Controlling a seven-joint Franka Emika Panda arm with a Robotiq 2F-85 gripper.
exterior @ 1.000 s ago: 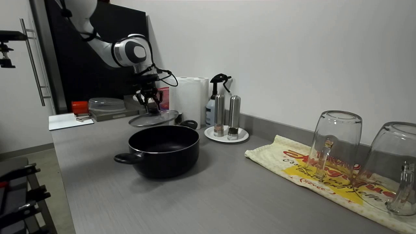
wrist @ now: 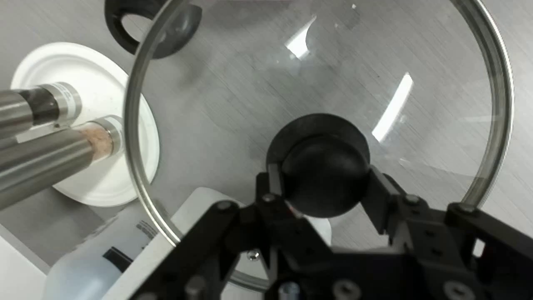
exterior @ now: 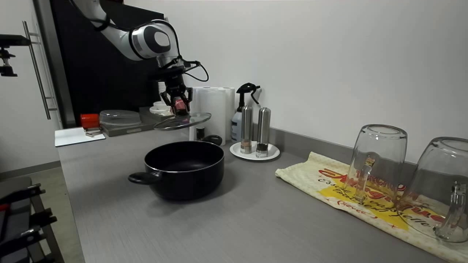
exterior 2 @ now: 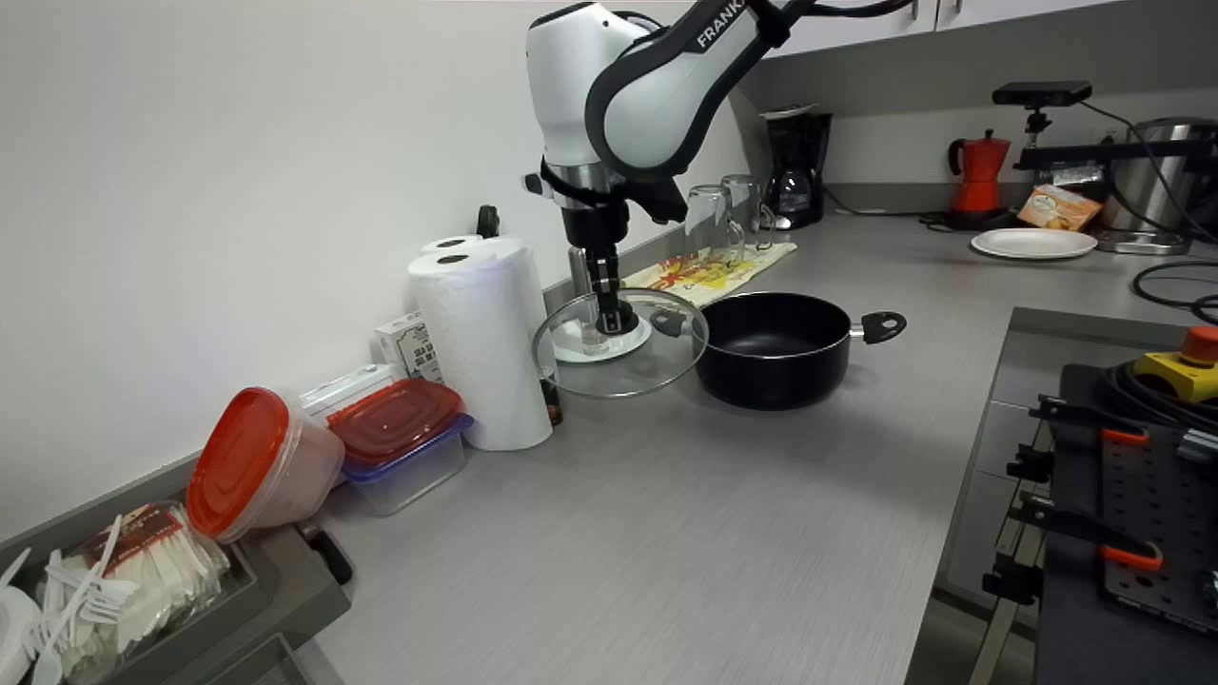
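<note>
A round glass lid with a metal rim [wrist: 504,100] hangs in the air, my gripper shut on its black knob [wrist: 325,175]. In exterior view 1 the lid [exterior: 199,118] is tilted and stands higher than the open black pot [exterior: 186,184], on its far side. Exterior view 2 has the lid [exterior 2: 571,382] to the left of the pot [exterior 2: 776,377], its glass edge overlapping the pot's near side in the picture. The pot is upright and uncovered on the grey counter. One of its black handles [wrist: 120,30] shows at the wrist view's top left.
Two metal grinders [exterior: 263,131] stand on a white plate [exterior: 237,151] by the wall. Paper towel rolls [exterior 2: 485,342] and a spray bottle [exterior: 237,122] are close behind the lid. Glass mugs [exterior: 377,162] rest on a cloth [exterior: 302,173]. The counter's front [exterior 2: 708,548] is clear.
The lid and my gripper have risen and moved slightly right in exterior view 1. The pot has stayed in place.
</note>
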